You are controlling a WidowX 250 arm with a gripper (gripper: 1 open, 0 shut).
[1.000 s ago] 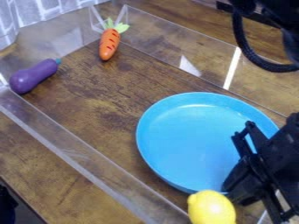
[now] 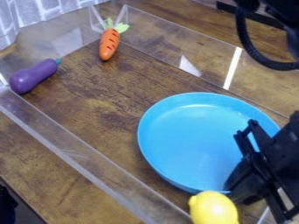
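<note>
The black robot gripper [image 2: 247,168] is low at the right, over the right part of a blue plate [image 2: 193,136]. Its fingertips are dark and crowded, so whether it holds anything is hard to see. A yellow object [image 2: 212,209] sits just below the plate at the bottom edge, near the gripper and partly cut off by the frame.
A purple eggplant [image 2: 33,77] lies at the far left and an orange carrot [image 2: 110,41] at the upper middle. Clear plastic walls [image 2: 82,157] border the wooden floor, whose middle-left is free. Black cables hang at the upper right.
The gripper and arm have shifted very slightly over about a second, as have the plate and the yellow object; the eggplant and carrot look unchanged.
</note>
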